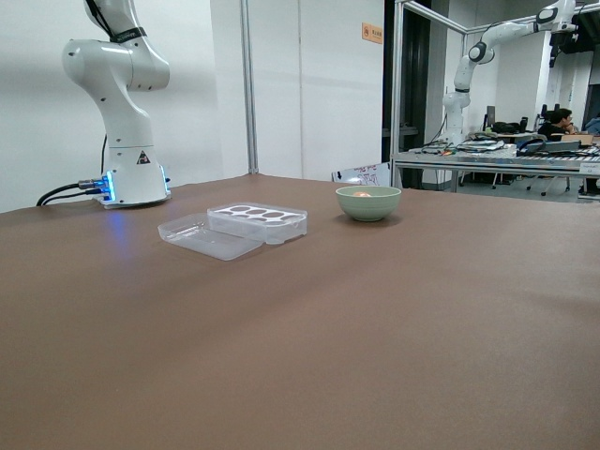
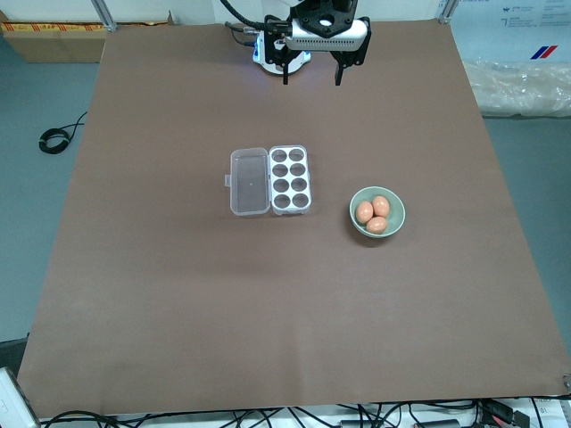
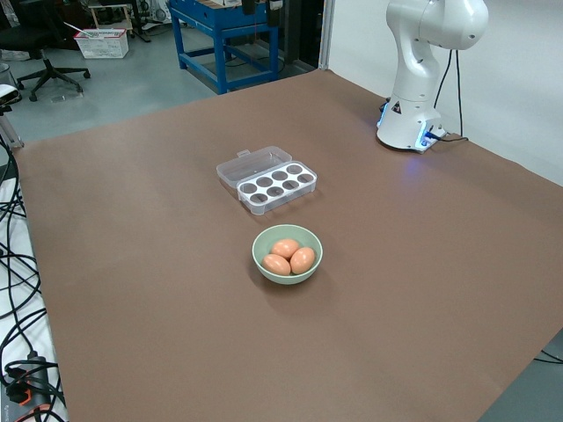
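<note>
A clear plastic egg box (image 2: 290, 181) lies open mid-table, its lid (image 2: 250, 181) flat on the left in the left view; its white insert has several round empty wells. A pale green bowl (image 2: 393, 220) to its right holds three brown eggs (image 2: 376, 226), also seen in the right view. My black gripper (image 2: 312, 75) is high at the back of the table, away from both, its two fingers apart with nothing visible between them. In the right view only its tips show at the top edge.
The brown table (image 1: 309, 347) is otherwise clear. The white arm base (image 3: 409, 127) stands at the back edge. Cables (image 2: 98, 419) run along the front edge, off the table.
</note>
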